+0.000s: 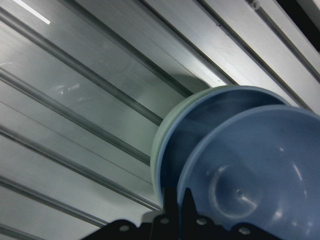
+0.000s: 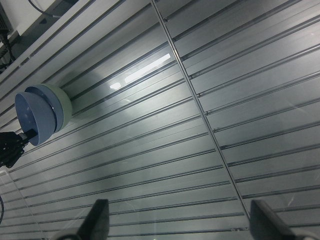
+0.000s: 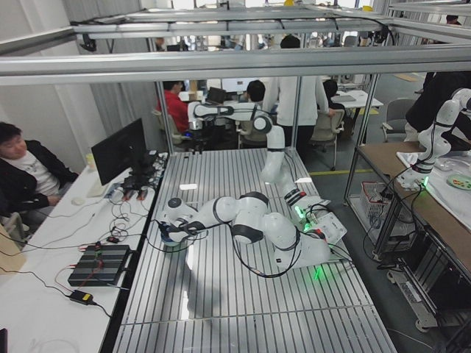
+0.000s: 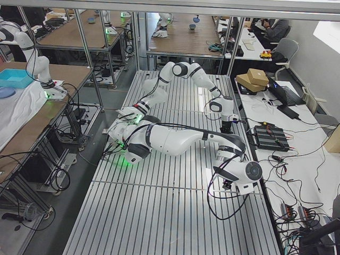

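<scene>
A light blue bowl (image 1: 250, 165) is tilted in my left gripper, whose fingers are shut on its rim. Just beneath it are a darker blue bowl (image 1: 195, 130) and a pale green bowl (image 1: 160, 135), nested on the slatted table. The same group of bowls (image 2: 35, 115) appears at the left of the right wrist view, with the left gripper at its side. My right gripper is raised over the table; its blurred fingertips (image 2: 97, 220) stand wide apart at the bottom of its wrist view, with nothing seen between them.
The slatted metal table (image 3: 243, 323) is largely clear around the bowls. A white side desk (image 3: 44, 309) with a monitor, cables and black boxes runs along one edge, with a seated person beside it. Metal frame posts surround the table.
</scene>
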